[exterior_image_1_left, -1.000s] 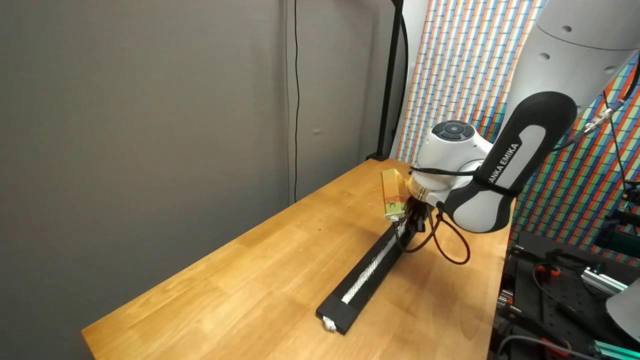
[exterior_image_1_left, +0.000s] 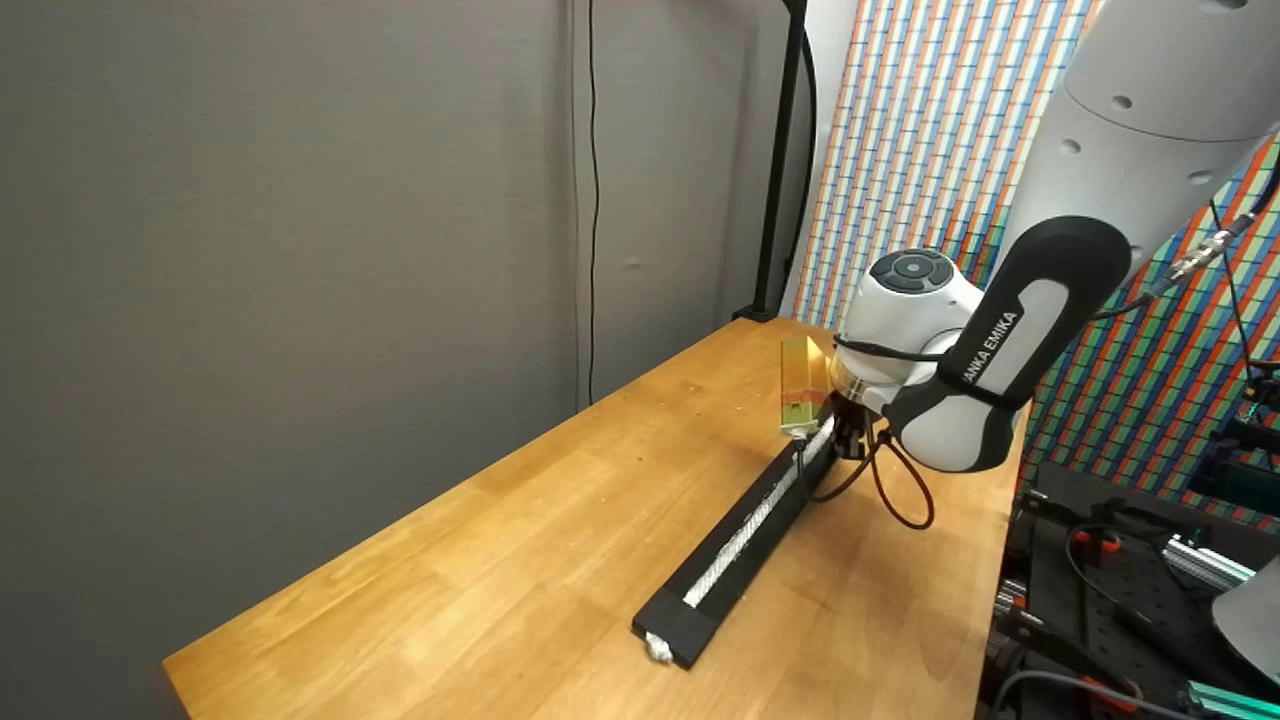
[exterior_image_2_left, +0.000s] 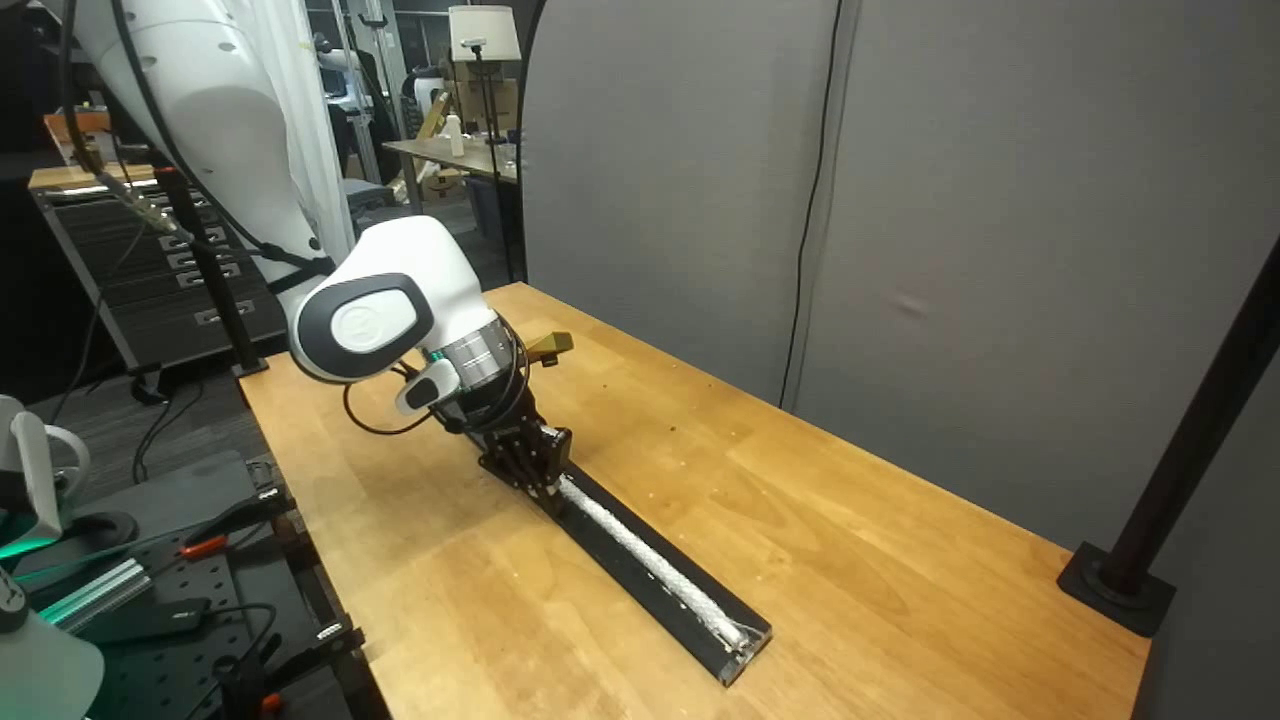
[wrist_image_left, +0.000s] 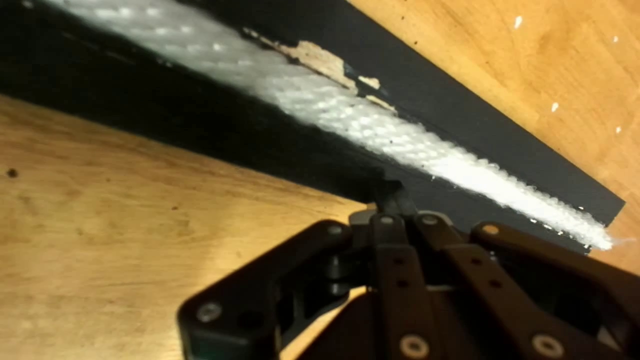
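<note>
A long black strip (exterior_image_2_left: 636, 564) lies on the wooden table, with a white braided rope (exterior_image_2_left: 654, 566) running along its middle. In the wrist view the rope (wrist_image_left: 372, 129) crosses diagonally, its frayed end at the strip's lower right end. My gripper is shut, its fingertips over the black border (wrist_image_left: 288, 162) beside the rope; nothing shows between them. In the second exterior view the gripper (exterior_image_2_left: 554, 490) is low at the strip, covering part of it. Whether the tips touch the strip, I cannot tell. The first exterior view shows the rope's other end (exterior_image_1_left: 659, 648) poking out of the strip.
Most of the wooden table (exterior_image_1_left: 504, 552) is bare. Along one side stands a grey wall (exterior_image_1_left: 300, 264); a black post (exterior_image_2_left: 1152, 468) rises at a table corner. A dark equipment cart (exterior_image_1_left: 1116, 588) stands past the table's opposite edge. My arm's cable (exterior_image_1_left: 918, 510) loops beside the gripper.
Strip and rope appear to lie in the same place.
</note>
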